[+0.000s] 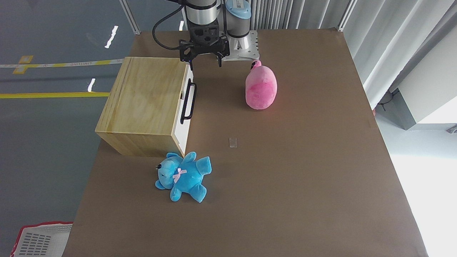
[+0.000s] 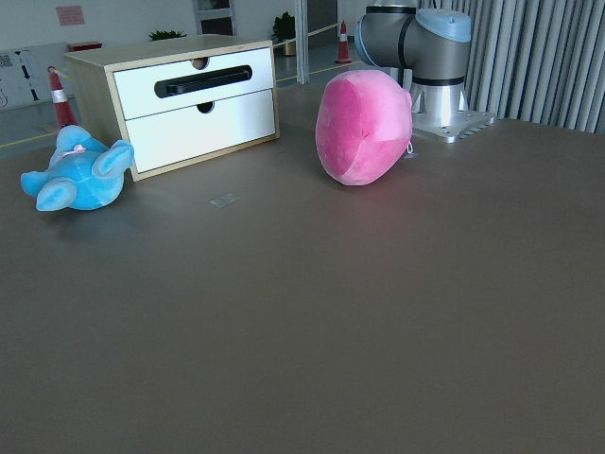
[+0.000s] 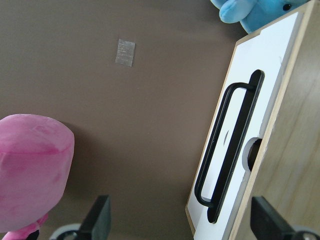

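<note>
A pink plush toy (image 1: pixel 261 85) sits on the brown table right of the wooden drawer box (image 1: pixel 139 96); it also shows in the left view (image 2: pixel 364 128). My gripper (image 1: pixel 205 60) hangs above the table by the box's back right corner, left of and behind the pink toy. In the wrist view my gripper is open, nothing between its fingers, with the pink toy (image 3: pixel 30 170) to one side and the black handle (image 3: pixel 230 145) on the white drawer front to the other. A blue bear (image 1: pixel 186 177) lies in front of the box.
The table (image 1: pixel 312 171) is clear to the right and in the foreground. A small clear patch (image 1: pixel 233 142) lies mid-table. A white basket (image 1: pixel 40 240) stands beyond the lower left edge. The robot's base (image 1: pixel 250 47) is at the back.
</note>
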